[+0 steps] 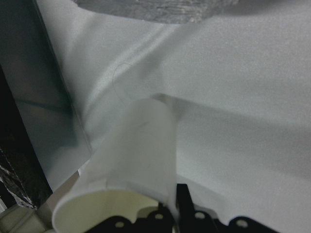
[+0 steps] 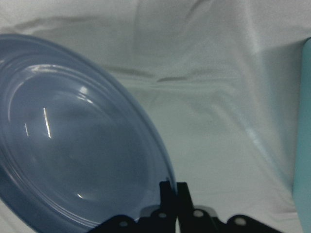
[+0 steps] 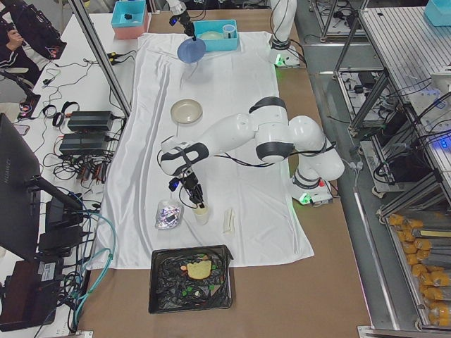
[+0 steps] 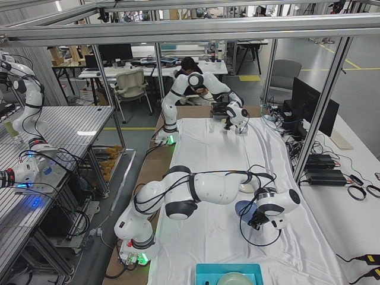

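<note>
My left gripper (image 3: 200, 204) is shut on the rim of a pale cream cup (image 3: 201, 215), which fills the lower middle of the left wrist view (image 1: 131, 150). A crinkled silver packet (image 3: 168, 214) lies just left of the cup on the white cloth. At the far end, my right gripper (image 3: 192, 38) is shut on the rim of a blue plate (image 3: 190, 52), seen large in the right wrist view (image 2: 87, 136). A beige plate (image 3: 186, 111) lies between the two arms.
A black tray (image 3: 191, 299) with food scraps sits beyond the cloth's edge below the cup. A thin pale item (image 3: 229, 220) lies right of the cup. A turquoise bin (image 3: 227, 44) with dishes stands behind the blue plate. The cloth's middle has free room.
</note>
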